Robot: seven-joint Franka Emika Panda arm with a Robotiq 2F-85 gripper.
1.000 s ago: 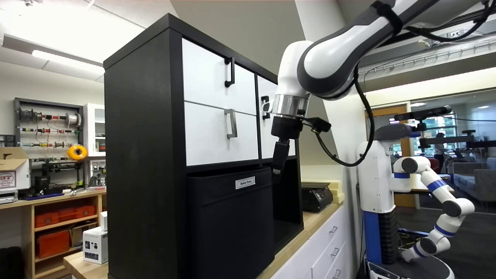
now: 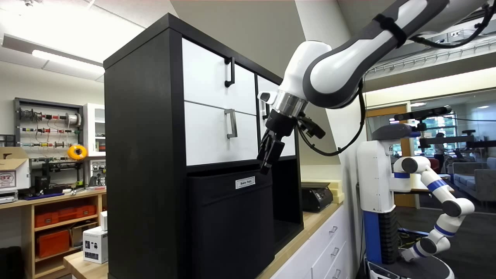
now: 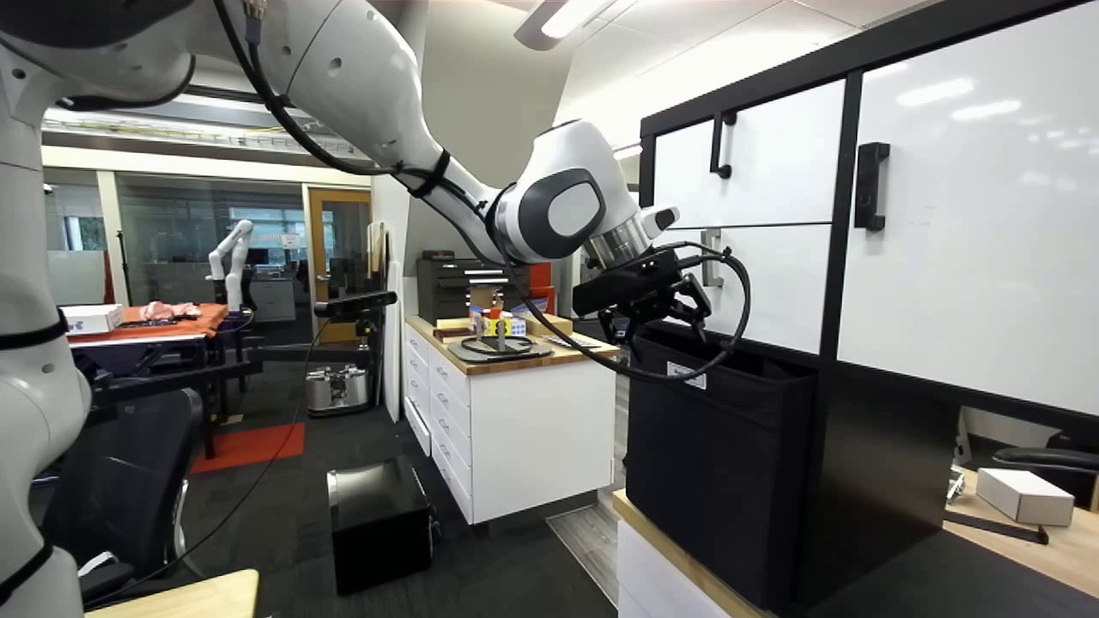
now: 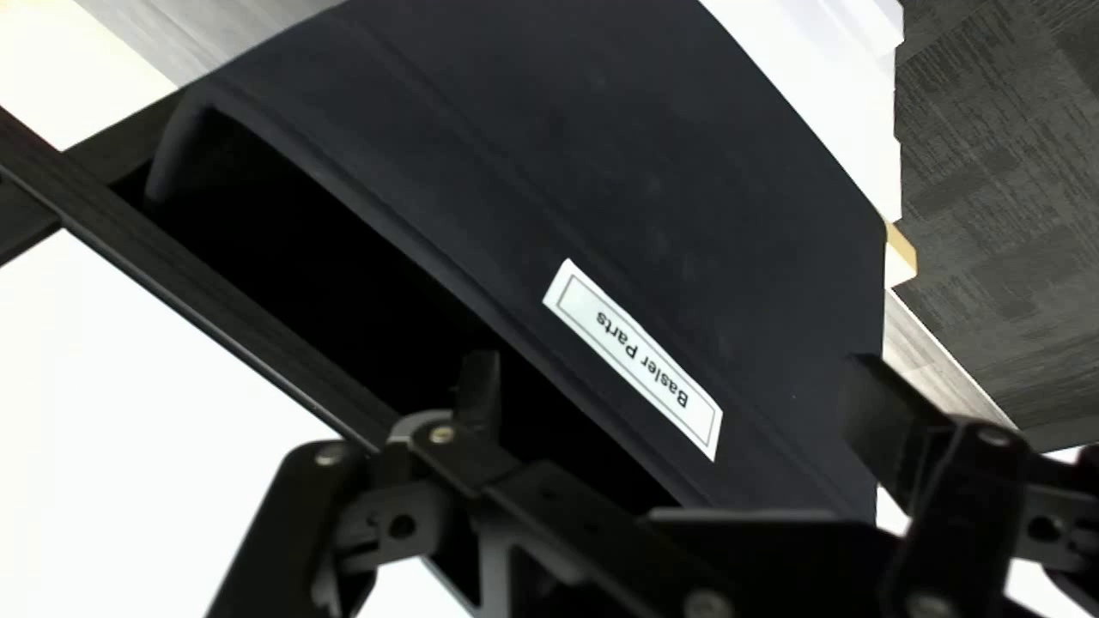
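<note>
My gripper (image 2: 268,163) stands open near the top of a black fabric bin (image 2: 230,218), tilted toward the cabinet. From the second exterior view, the gripper (image 3: 661,331) shows at the bin's upper front edge. Its two fingers are wide apart in the wrist view, one finger (image 4: 479,386) over the dark opening and the other finger (image 4: 886,412) over the bin's front. Between them lies the white label (image 4: 634,355) reading "Basler Parts", with nothing gripped. Whether either finger touches the bin I cannot tell. The bin's inside is too dark to make out.
White drawers (image 2: 218,132) with handles sit above the bin in the black cabinet (image 2: 139,153). An empty dark compartment (image 2: 286,200) is to the bin's right in exterior view 1. A wooden ledge (image 2: 293,244) runs along the cabinet's foot.
In exterior view 1 my gripper has shifted left toward the bin's label. It has turned and tilted from nearly straight down, and both fingers now show.
</note>
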